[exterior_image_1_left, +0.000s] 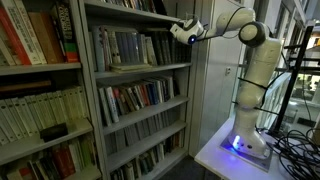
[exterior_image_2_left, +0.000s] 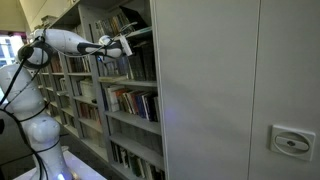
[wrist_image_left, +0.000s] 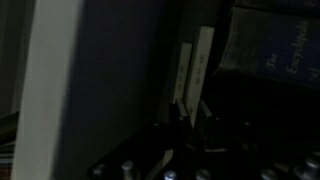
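Observation:
In the dim wrist view a thin book with a pale spine (wrist_image_left: 202, 65) stands on end, and a second pale, narrower spine (wrist_image_left: 182, 72) is just left of it. My gripper is at the near end of the pale spine, its fingers close together and shut on it; darkness hides the exact contact. From outside, the gripper (exterior_image_1_left: 186, 33) reaches the right end of the upper bookshelf (exterior_image_1_left: 150, 73), with the arm stretched out high.
A dark blue encyclopedia volume (wrist_image_left: 290, 50) lies close on the right of the wrist view. The pale upright panel (wrist_image_left: 50, 75) borders the left. Rows of books (exterior_image_1_left: 140, 97) fill lower shelves. A tall white cabinet (exterior_image_2_left: 215, 95) adjoins the bookcase.

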